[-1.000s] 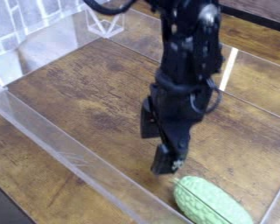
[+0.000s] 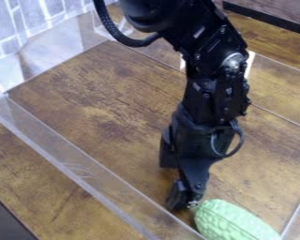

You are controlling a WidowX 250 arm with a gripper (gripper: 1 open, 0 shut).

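The black arm hangs down through the middle of the view, its gripper [image 2: 187, 192] low over the wooden floor just above and left of a pale green, ridged oval object [image 2: 234, 223] in the bottom right corner. The fingertips are near the object's upper left end; whether they touch it is unclear. The fingers are dark and partly hidden by the wrist, with nothing visible held between them.
Clear plastic walls [image 2: 67, 159] border the wooden area on the left. A white, sheet-like surface [image 2: 34, 28] is at the top left. The wooden floor left of the arm is clear.
Since a second ago the arm has moved down a little toward the green object. Over the last second the arm has moved a little lower, and the green object shows little change.
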